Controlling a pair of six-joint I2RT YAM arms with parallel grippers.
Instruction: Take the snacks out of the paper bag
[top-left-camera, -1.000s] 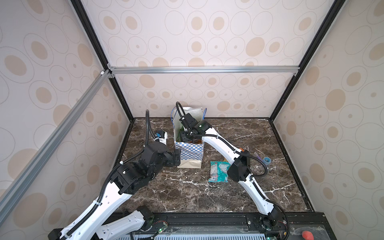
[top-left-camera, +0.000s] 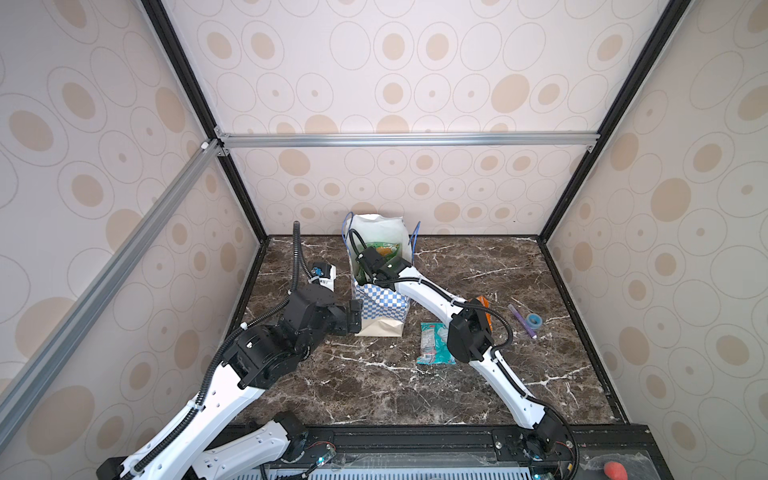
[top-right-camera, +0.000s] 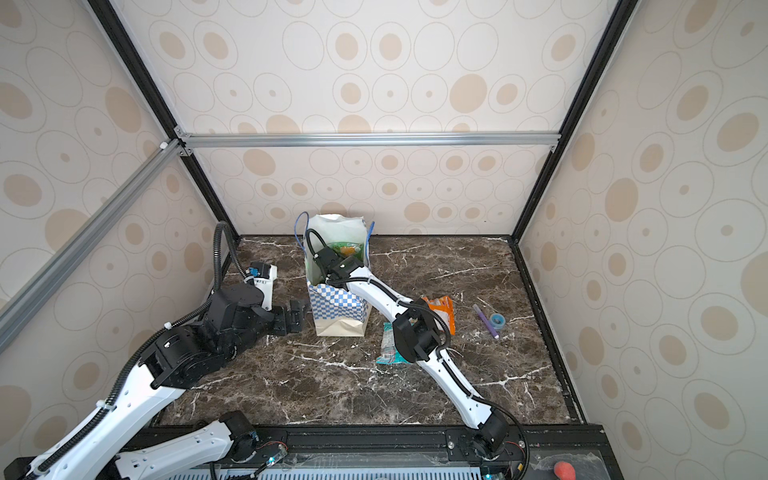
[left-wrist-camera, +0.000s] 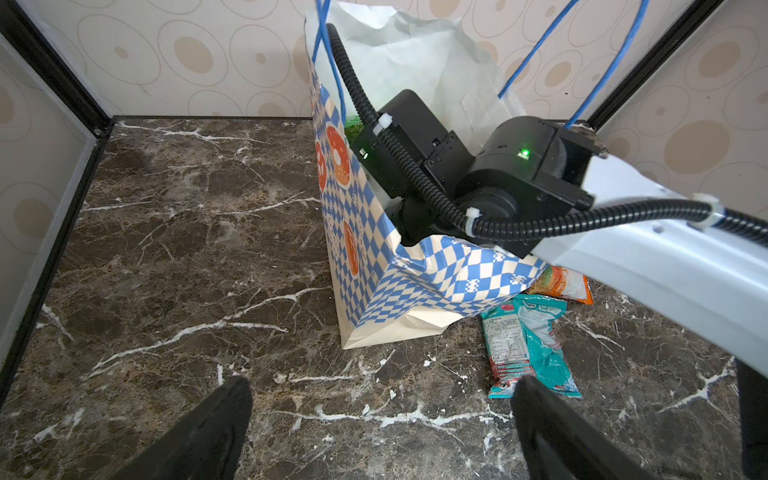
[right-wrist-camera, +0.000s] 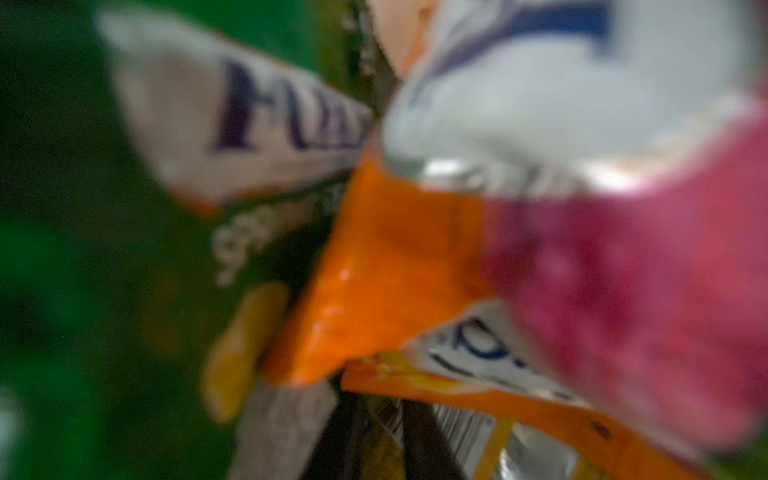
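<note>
The blue-checked paper bag (top-left-camera: 382, 302) stands upright at the back of the table, its mouth open. A green snack packet (top-left-camera: 387, 249) shows inside. My right gripper is down in the bag, hidden in the top views. In the right wrist view, the right gripper has its dark fingertips a narrow gap apart among packets: an orange one (right-wrist-camera: 392, 272), a pink-and-white one (right-wrist-camera: 640, 280) and a green one (right-wrist-camera: 56, 320). Whether they grip anything is unclear. To the bag's left, my left gripper stands open and empty.
A teal packet (top-left-camera: 434, 344) lies on the table in front of the bag. Right of it are an orange packet (top-right-camera: 442, 312), a purple stick (top-right-camera: 485, 321) and a blue tape roll (top-right-camera: 497, 321). The table's front left (left-wrist-camera: 160, 320) is clear.
My right gripper has gone lower into the bag, its arm shifting slightly left. The bag's rim and handles have shifted. The left arm has stayed almost still.
</note>
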